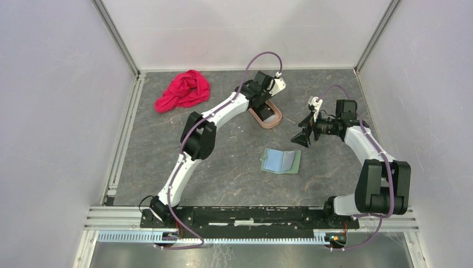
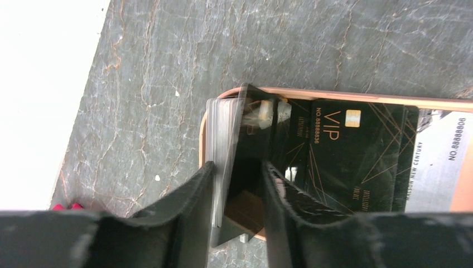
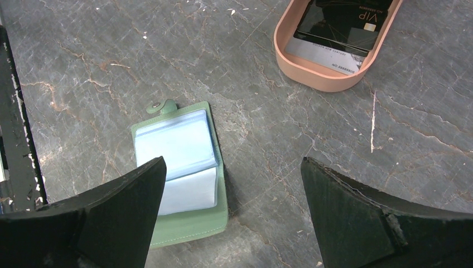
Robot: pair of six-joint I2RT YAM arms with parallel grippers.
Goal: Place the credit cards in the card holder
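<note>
The pink box [image 1: 265, 124] holds black and white credit cards [image 2: 357, 151]. My left gripper is over the box's far end, its fingers part open around a tilted stack of cards [image 2: 222, 123] with a black card on one side; whether it grips them is unclear. The green card holder [image 3: 189, 226], with pale blue sleeves [image 3: 175, 137], lies open on the table in front of the box. My right gripper hangs open above the table to the right, nothing between its fingers.
A crumpled red cloth [image 1: 181, 92] lies at the back left. White walls border the dark table [image 1: 223, 167], whose front left is clear.
</note>
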